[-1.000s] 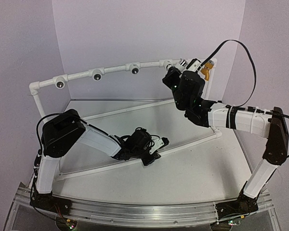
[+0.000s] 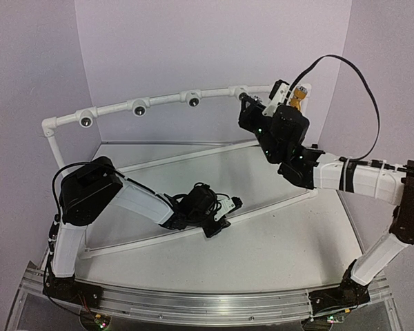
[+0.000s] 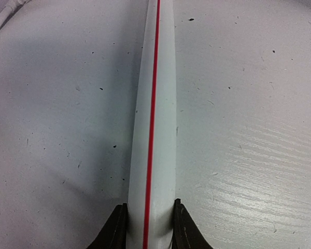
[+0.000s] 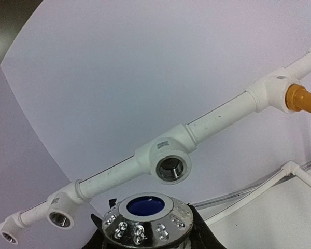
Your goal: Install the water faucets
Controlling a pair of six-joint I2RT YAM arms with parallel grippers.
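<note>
My right gripper [image 2: 252,103] is shut on a chrome faucet [image 4: 119,223] with a blue cap, held just below a white tee with an empty threaded socket [image 4: 171,168] in the right wrist view. A yellow faucet [image 4: 306,101] sits in the tee to the right of that one. My left gripper is shut on the lower white pipe [image 3: 166,114] with its red stripe, at the front of the frame.
More empty tees [image 2: 139,107] run along the upper pipe to the left. The white board [image 2: 262,255] is bare in front of the frame. Walls enclose the back and sides.
My right arm has shifted slightly to the right in the top view, with the faucet in its gripper. The left arm has not moved.
</note>
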